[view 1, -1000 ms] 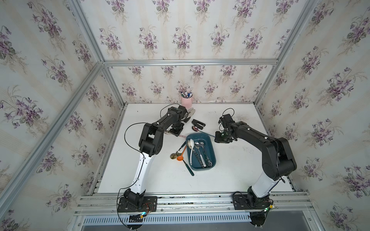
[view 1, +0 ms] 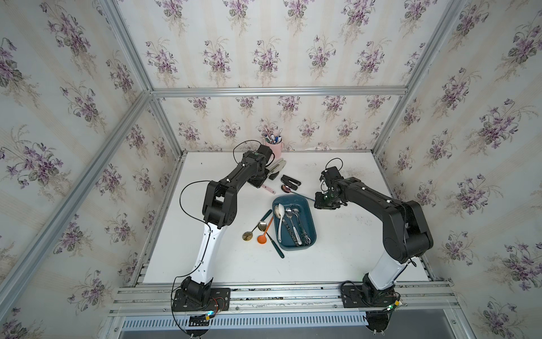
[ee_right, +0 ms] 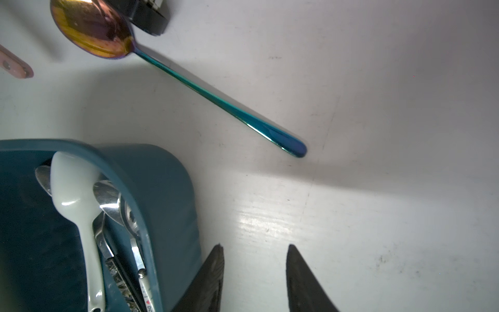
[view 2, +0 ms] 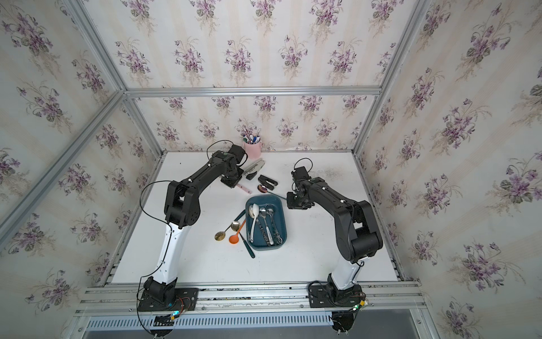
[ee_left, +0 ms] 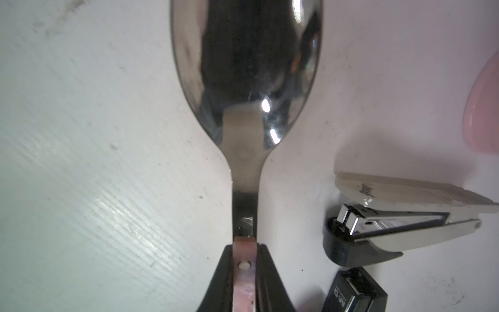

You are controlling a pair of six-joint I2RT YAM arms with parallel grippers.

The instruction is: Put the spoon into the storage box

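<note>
My left gripper is shut on the pink handle of a metal spoon (ee_left: 244, 171), close to where the handle meets the steel. The bowl stretches ahead of the fingers. From above, the free end of that pink handle (view 1: 268, 188) points toward the blue storage box (view 1: 311, 226), outside it. Inside the box lie a white spoon (view 1: 281, 217) and several metal utensils. Just right of the box, my right gripper is open and empty. A blue-green spoon with a golden bowl (ee_right: 221, 102) lies on the table ahead of it.
Staplers (ee_left: 395, 223) and a pink pen cup (view 1: 275, 148) stand near the left gripper. Left of the box lie an orange ladle (view 1: 262, 239), a gold spoon (view 1: 247, 235) and a dark-handled spoon (view 1: 276, 246). The table's front right is free.
My left gripper has moved toward the back of the table, taking the pink-handled spoon with it. The gold spoon and orange ladle have shifted slightly left. The right arm is almost still.
</note>
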